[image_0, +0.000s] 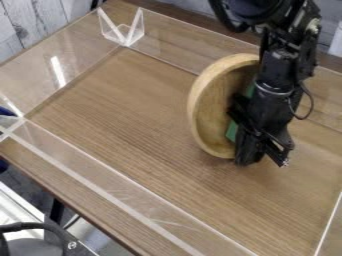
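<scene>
My black gripper (254, 150) reaches down at the right, over the near side of a tan round bowl (209, 100) that is tipped up on its side. Its fingers are shut; whether the bowl's rim is between them is hidden by the gripper body. A green object (234, 131) shows inside the bowl, mostly hidden behind the arm.
A wooden table (134, 170) with clear tape strips fills the view, largely clear on the left. A clear plastic holder (122, 30) stands at the back left. A dark cable (34, 235) lies at the front left corner.
</scene>
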